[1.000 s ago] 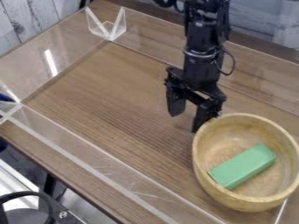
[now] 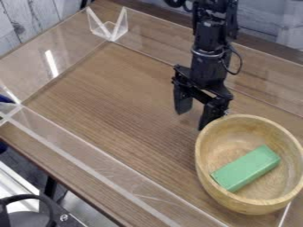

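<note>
The black arm hangs from the top centre of the camera view, with its gripper [image 2: 197, 107] low over the wooden table, just above and left of a round wooden bowl [image 2: 213, 197]. The gripper stands open; I see nothing held in it. Inside the bowl lies a green rectangular block [image 2: 246, 169].
A clear plastic object [image 2: 108, 25] stands at the back left. Black cables or parts [image 2: 30, 211] are at the lower left corner, and a dark object is at the left edge. The middle and left of the table [image 2: 101, 106] are clear.
The gripper and arm have shifted slightly over the last second, staying above and left of the bowl. The bowl and green block look unmoved.
</note>
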